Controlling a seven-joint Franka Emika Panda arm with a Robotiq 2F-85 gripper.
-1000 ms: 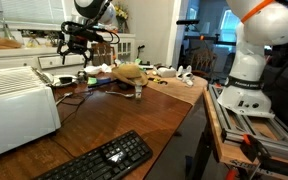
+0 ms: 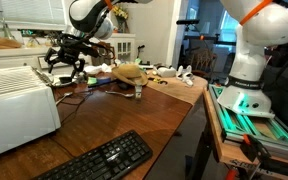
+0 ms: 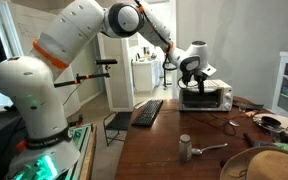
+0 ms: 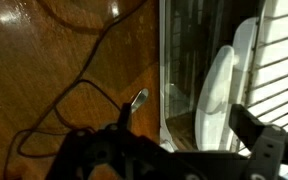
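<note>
My gripper (image 2: 60, 64) hangs open above the back end of a white toaster oven (image 2: 19, 110), with nothing seen between its fingers. In the second exterior view the gripper (image 3: 197, 80) is at the oven's top, though the gap to it cannot be judged. Below my parted fingers, the wrist view holds the oven's slatted top (image 4: 282, 55), its long white handle (image 4: 213, 95) and a dark glass front. A small silvery utensil end (image 4: 139, 99) lies on the wooden table beside it.
Dark cables (image 4: 84, 72) loop over the table by the oven. A black keyboard (image 2: 102, 160) lies at the near side. A shaker (image 3: 185, 148), a spoon (image 3: 212, 149) and a tan hat (image 3: 266, 164) stand or lie farther along. The middle tabletop is mostly clear.
The arm has come lower and to the left in the first exterior view, bringing the gripper closer to the white oven. The tabletop objects look unmoved.
</note>
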